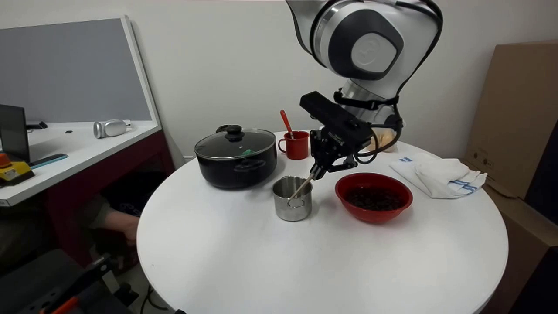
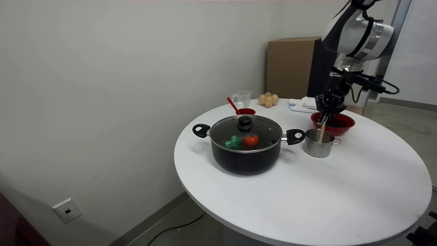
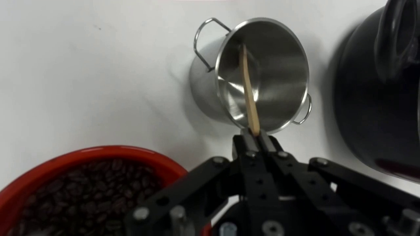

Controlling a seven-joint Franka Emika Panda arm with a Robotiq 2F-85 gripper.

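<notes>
A small steel pot [image 3: 275, 74] with wire handles stands on the white table, and a wooden stick [image 3: 248, 92] reaches down into it. My gripper is shut on the upper end of that stick, just above the pot's rim. In exterior view 1 the stick [image 1: 302, 186] leans from my fingertips down to the left, into the pot [image 1: 290, 209]. Its lower end lies inside the pot in the wrist view, where no other contents show. The red bowl [image 3: 130, 151] of dark beans sits close beside the gripper.
A lidded black pot [image 2: 241, 162] stands near the steel pot. Behind are a red mug [image 1: 298, 146] with a red-handled utensil, a clear measuring jug [image 2: 242, 98] and several pale round items [image 2: 268, 99]. A folded towel [image 1: 444, 175] lies right. The table's front is clear.
</notes>
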